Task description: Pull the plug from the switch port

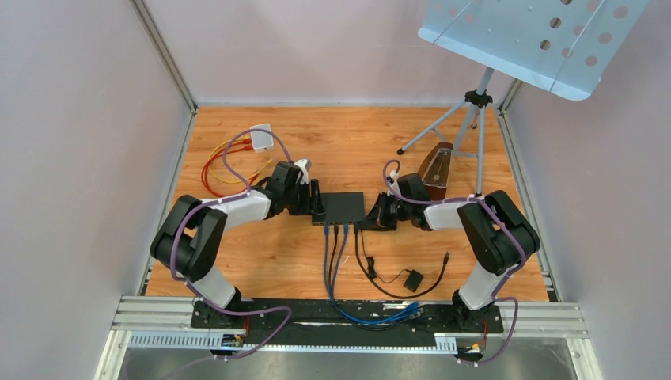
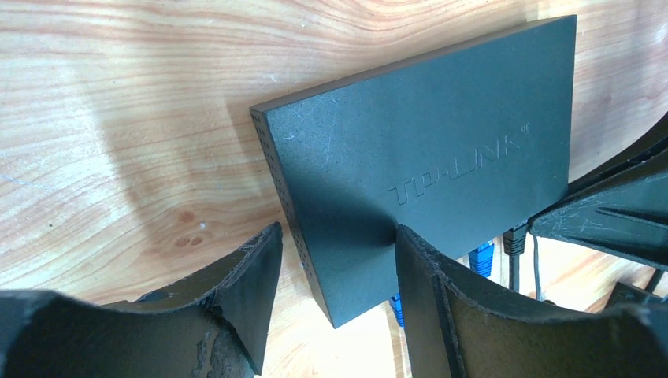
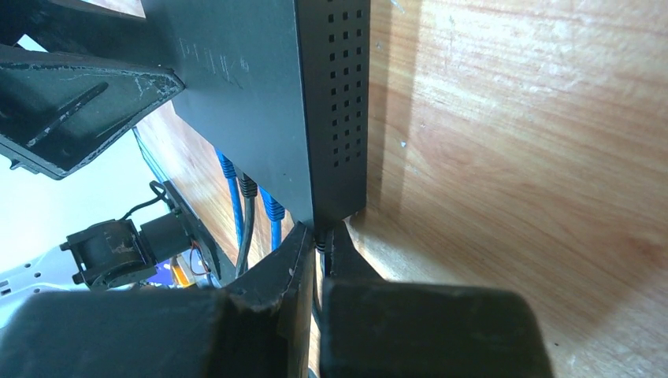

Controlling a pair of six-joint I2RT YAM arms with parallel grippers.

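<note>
The black TP-LINK switch [image 2: 441, 150] lies flat on the wood, with blue and black plugs along its near edge. At its left end my left gripper is open, one finger over the wood and the other over the switch's top. My right gripper is shut at the switch's near right corner. Right at its fingertips a ridged black plug [image 3: 321, 244] shows in a thin strip; whether it is gripped is hidden. In the left wrist view a black plug [image 2: 514, 240] sits in the port edge, close beside the right gripper's fingertips [image 2: 551, 223].
Blue and black cables [image 1: 334, 269] run toward the front edge. A small black adapter [image 1: 413, 280] lies near right. A white box [image 1: 262, 138] with red and yellow cables is at back left; a metronome [image 1: 435, 170] and stand legs [image 1: 467, 119] are at right.
</note>
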